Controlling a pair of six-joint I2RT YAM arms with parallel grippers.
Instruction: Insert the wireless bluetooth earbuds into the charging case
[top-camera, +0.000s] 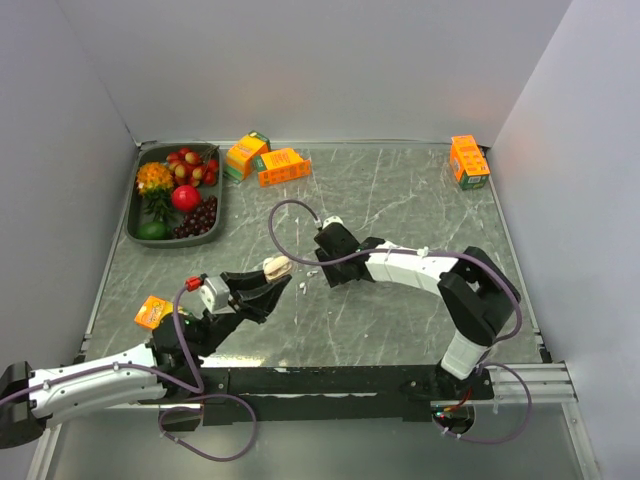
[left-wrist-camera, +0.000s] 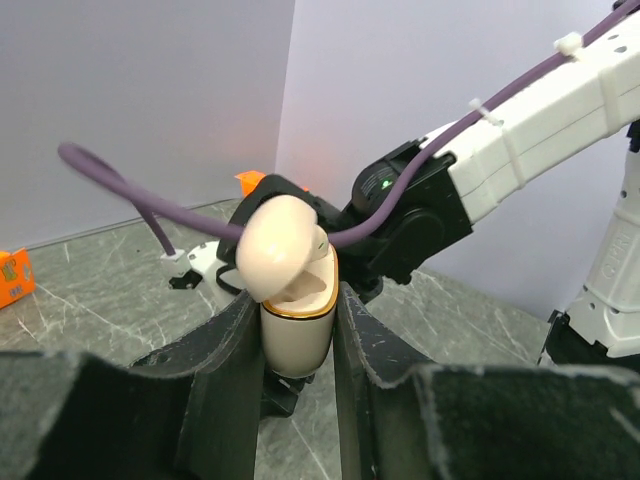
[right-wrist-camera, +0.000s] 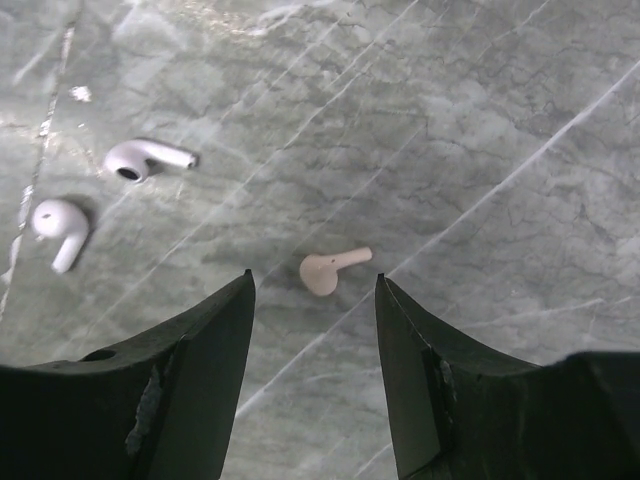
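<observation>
The white charging case, its lid raised, is pinched between the fingertips of my left gripper, held above the table. Over the table my right gripper stands open, its fingers pointing at a pinkish-white earbud-shaped piece lying a little beyond the tips, touching neither. Two white earbuds lie farther left in the right wrist view: one on its side with a dark opening showing, another with its stem toward the lower right. The inside of the case is only partly visible.
A grey basket of fruit stands at the back left. Orange boxes lie near the back wall, another box at the back right, and an orange packet by the left arm. Bare table spreads right of centre.
</observation>
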